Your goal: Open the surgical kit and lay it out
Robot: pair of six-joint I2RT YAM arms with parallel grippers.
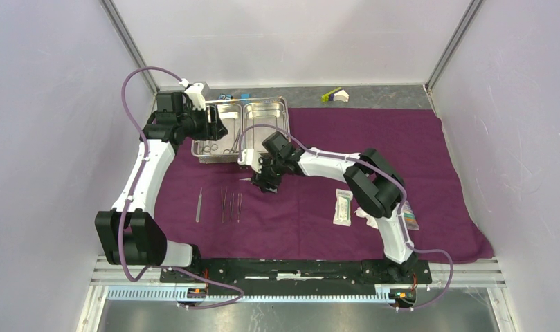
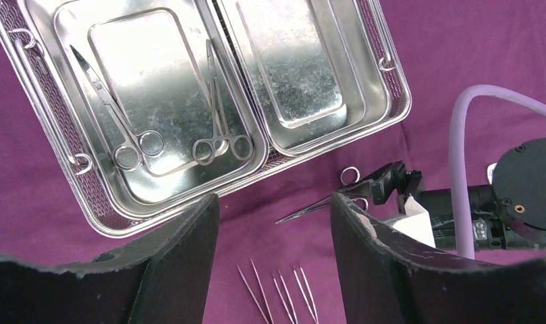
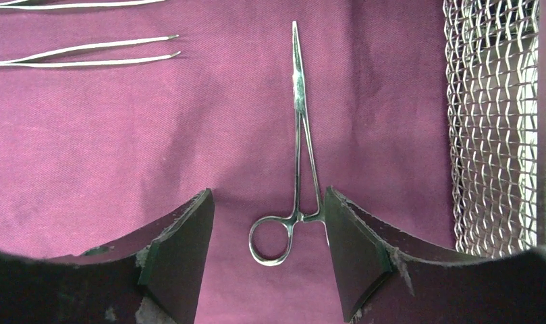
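A steel tray with two compartments holds scissors and a clamp in its left compartment. My left gripper hangs over the tray's left side, part open, nothing visible between its fingers. My right gripper is low over the cloth in front of the tray, part open, above a hemostat lying with its rings between and under the fingertips; whether they touch it I cannot tell. Tweezers and a scalpel handle lie in a row on the purple cloth.
A white packet, a white bundle and a colourful bag lie at the right, partly beside the right arm. Small items sit on the grey strip behind the cloth. The cloth's back right is clear.
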